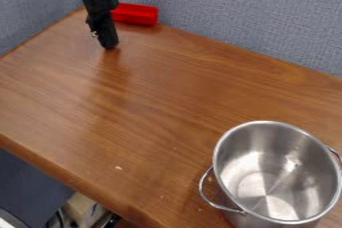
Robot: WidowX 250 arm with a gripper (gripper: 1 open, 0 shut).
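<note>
My black gripper [107, 42] hangs low over the back left of the wooden table [154, 112], its tip at or just above the tabletop. It looks shut, with nothing visible between its fingers, though it is small in this view. A red block-like object [136, 14] lies against the back wall, behind the gripper and to its right, partly hidden by the arm.
A large steel pot [274, 167] with side handles stands at the front right corner. The middle of the table is clear. A grey padded wall [241, 12] runs along the back, and the table's edge drops away at the front left.
</note>
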